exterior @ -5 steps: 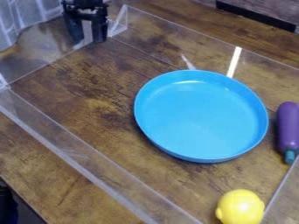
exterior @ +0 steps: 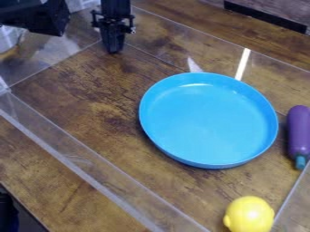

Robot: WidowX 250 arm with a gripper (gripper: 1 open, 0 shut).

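Note:
My black gripper (exterior: 114, 38) is at the top left, above the back left of the clear-walled area, its fingers pointing down; it looks shut, with nothing visible between them, though it is small and dark. A blue round plate (exterior: 208, 119) lies in the middle right, empty. A yellow lemon (exterior: 248, 214) sits at the bottom right, and a purple eggplant (exterior: 299, 132) lies at the right edge, partly cut off.
Clear plastic walls (exterior: 85, 165) border the wooden work surface. The left and middle of the wood are free. A white strip and a small white shape show behind the plate.
The gripper has moved a little to the right and down, and more of the dark arm shows at the top left. The plate, lemon and eggplant are unchanged.

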